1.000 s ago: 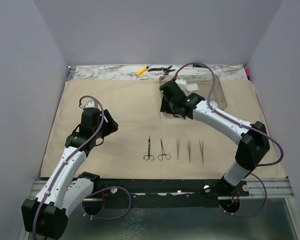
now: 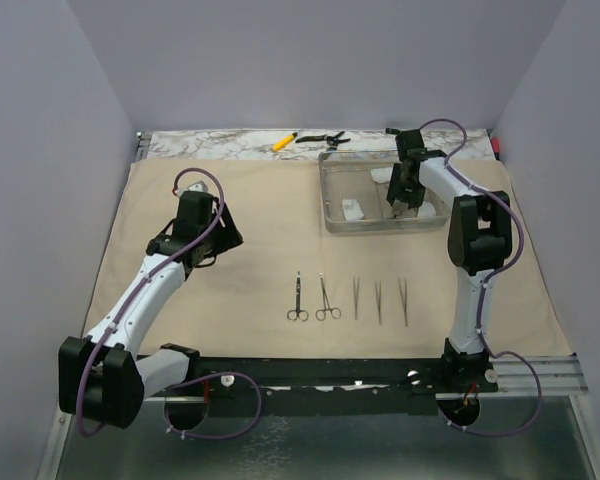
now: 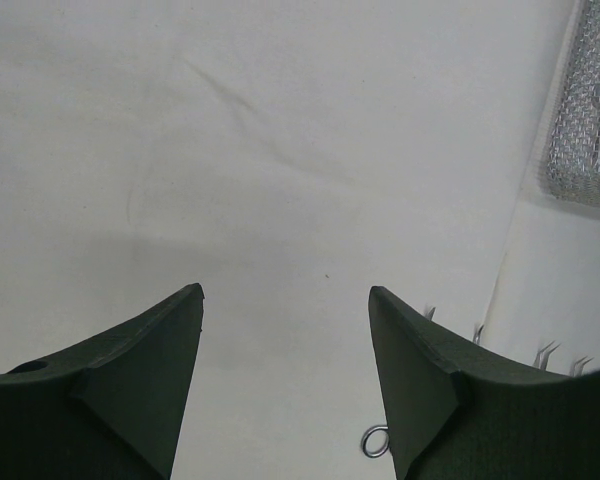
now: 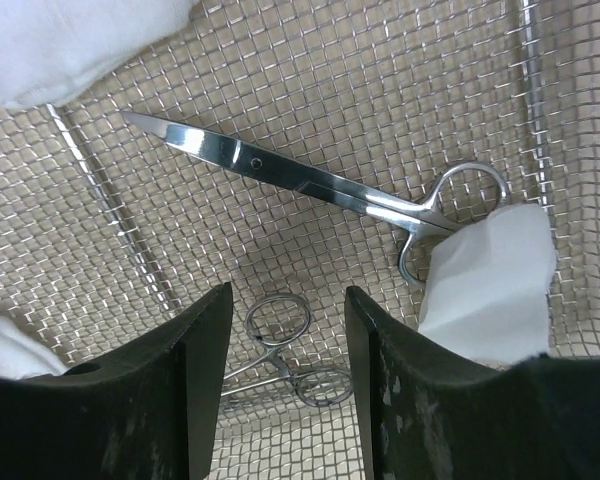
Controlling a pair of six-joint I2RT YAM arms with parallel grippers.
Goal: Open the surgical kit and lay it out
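In the top view a wire mesh tray (image 2: 335, 224) holds white pads and instruments. My open right gripper is over it, above the finger rings of a ringed instrument (image 4: 322, 398). Curved scissors (image 4: 280, 175) lie beside, their handles partly under white material (image 4: 485, 280). On the beige cloth below the tray lie scissors (image 2: 298, 295), a ringed clamp (image 2: 326, 303) and several tweezers (image 2: 404, 300) in a row. My open left gripper (image 2: 210, 240) hovers over empty cloth at the left, with nothing between its fingers.
A yellow-handled tool (image 2: 284, 142) and black pliers (image 2: 320, 138) lie on the marble strip at the back. The cloth's left and middle are mostly clear. Grey walls stand on both sides.
My right arm has swung right from the tray's left edge to over its right part. The left arm has shifted slightly up and right.
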